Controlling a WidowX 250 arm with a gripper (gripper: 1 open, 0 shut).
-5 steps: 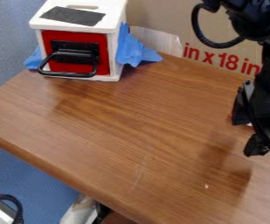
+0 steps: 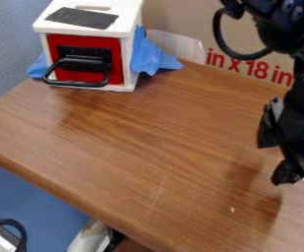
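Observation:
My black gripper (image 2: 285, 157) hangs low at the right edge of the wooden table (image 2: 141, 157), pointing down, partly cut off by the frame. Whether its fingers are open or shut is unclear. A white toy oven (image 2: 123, 30) with a red front (image 2: 85, 51) and a black handle stands at the back left, well apart from the gripper.
A blue cloth (image 2: 157, 60) lies around the oven's base. A cardboard panel (image 2: 207, 25) with red printing stands behind the table. The middle of the table is bare. Blue flooring (image 2: 23, 192) and some cable show beyond the lower-left edge.
My gripper has moved slightly over the last second, ending a little lower in the view. The oven, cloth and table look unchanged.

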